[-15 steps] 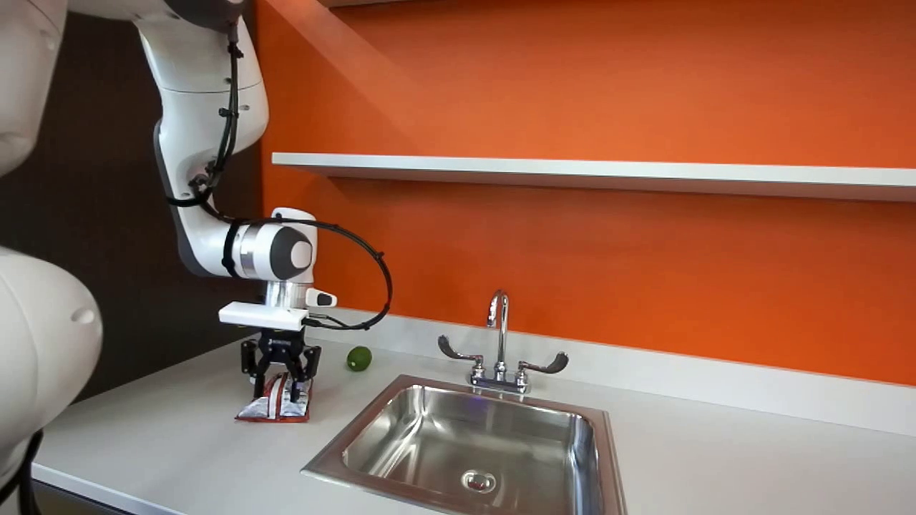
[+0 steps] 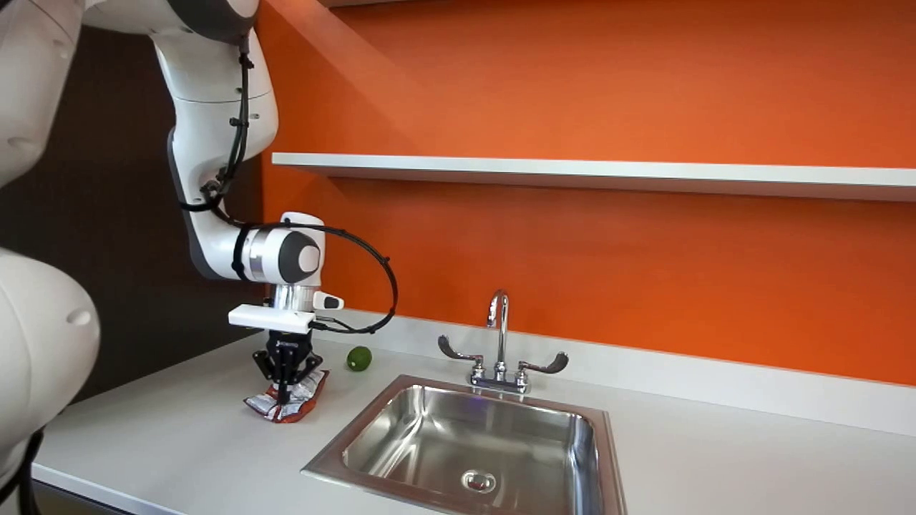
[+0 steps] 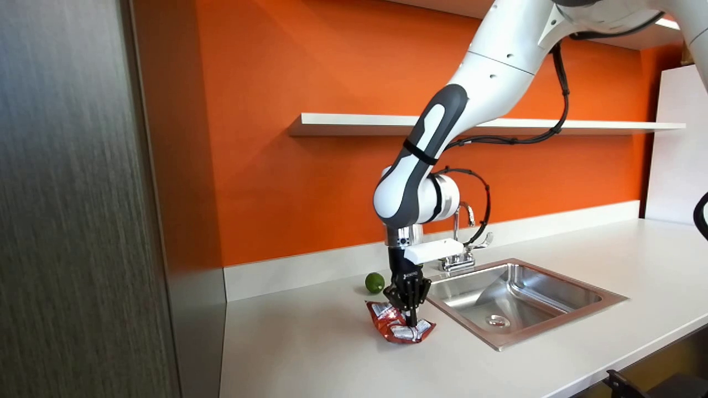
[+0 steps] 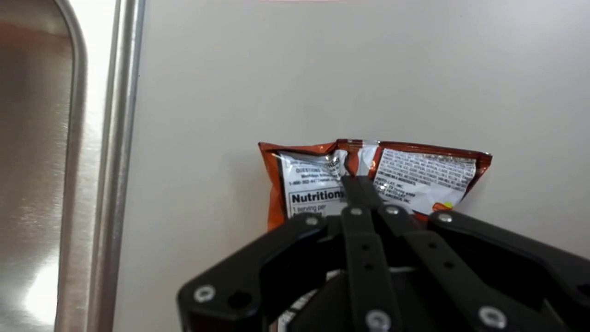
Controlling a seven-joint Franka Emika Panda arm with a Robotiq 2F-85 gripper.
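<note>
A small red-orange snack bag (image 2: 296, 402) with white printed labels rests on the counter left of the sink, buckled and creased. My gripper (image 2: 283, 398) points straight down at its middle, fingers drawn together. In the wrist view, folds of the bag (image 4: 314, 182) converge at the closed fingertips (image 4: 359, 185); whether any foil is caught between them is hidden. The second exterior view also has the gripper (image 3: 411, 321) shut against the bag (image 3: 388, 325), whose ends tilt up on either side.
A green round fruit (image 2: 358, 357) sits behind the bag, near the backsplash. To the right is the steel sink (image 2: 614, 463) with its faucet (image 2: 500, 343). A white shelf (image 2: 601, 170) runs along the orange wall. Bare counter surrounds the bag.
The gripper's fingers were apart over the bag and are now together. The bag has gone from fairly flat to buckled and turned. Gripper and arm have shifted slightly right in exterior view 1.
</note>
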